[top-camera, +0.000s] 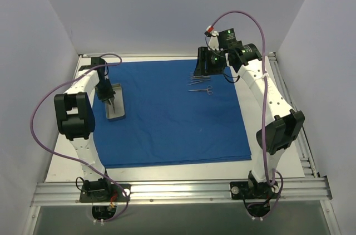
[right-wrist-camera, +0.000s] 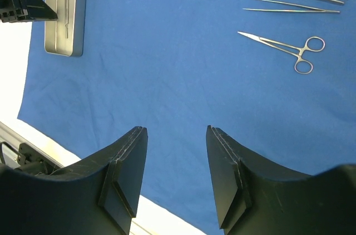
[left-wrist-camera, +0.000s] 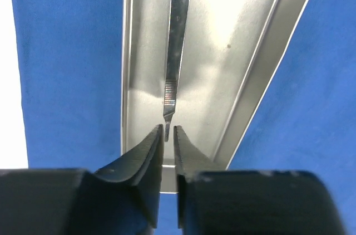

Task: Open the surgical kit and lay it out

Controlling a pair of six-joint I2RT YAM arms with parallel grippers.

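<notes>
A scalpel handle (left-wrist-camera: 176, 40) lies lengthwise in the steel tray (left-wrist-camera: 225, 34) on the blue cloth's left side. My left gripper is over the tray at the handle's narrow tip, its fingertips slightly apart, with nothing visibly held. My right gripper hangs open and empty over the cloth. Several tweezers (right-wrist-camera: 292, 11) lie side by side at the back right, with scissor-like forceps (right-wrist-camera: 300, 57) just in front of them.
The blue cloth (top-camera: 167, 129) is bare across its middle and front. Pale table edges and walls surround it. The right arm stands over the cloth's back right.
</notes>
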